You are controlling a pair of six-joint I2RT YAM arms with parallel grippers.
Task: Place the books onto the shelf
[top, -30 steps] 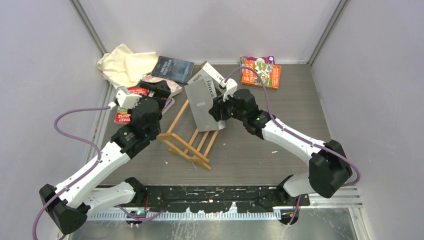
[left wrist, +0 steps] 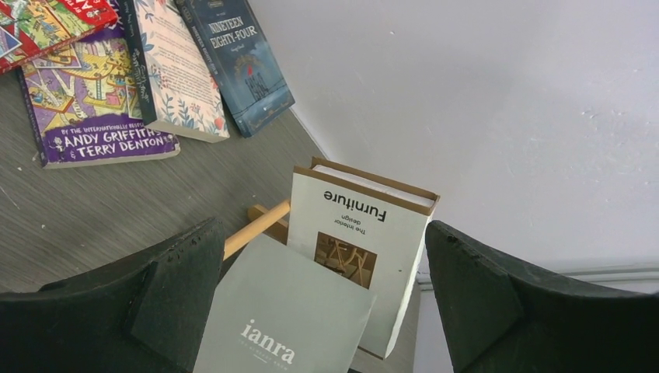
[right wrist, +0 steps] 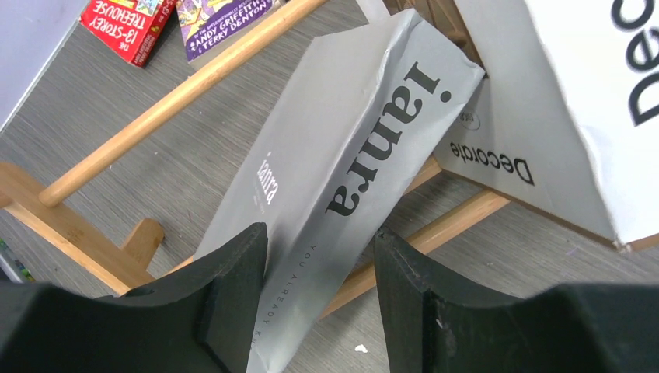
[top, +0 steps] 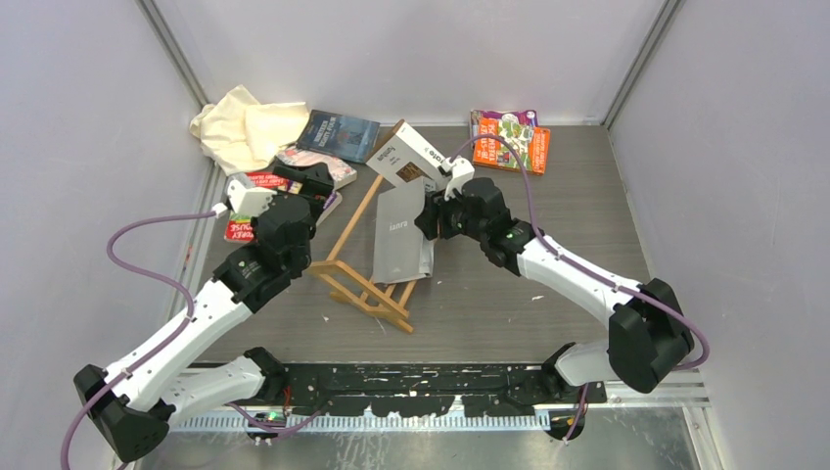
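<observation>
The grey "ianra" file [top: 399, 233] lies tilted over the wooden rack [top: 384, 310], its spine at a slant. My right gripper has its fingers at either side of this spine, not shut on the file. A gap shows lower down between the spine and the right-hand finger. Against the rack's back end leans the white "Furniture" book [left wrist: 342, 203], tilted and partly behind the file. In the left wrist view my left gripper is wide open and empty, above the rack's left side.
Paperbacks lie at the left: a red one [left wrist: 47, 29], a purple one [left wrist: 101, 142], a floral one [left wrist: 180, 81] and "Nineteen Eighty-Four" [left wrist: 247, 70]. A cream cloth [top: 250, 125] is at the back left. Orange books [top: 511, 145] lie back right. The table's right side is otherwise clear.
The grey file has come down toward the front and turned within my right gripper, uncovering more of the "Furniture" book. My right gripper has shifted slightly; the left arm is nearly still.
</observation>
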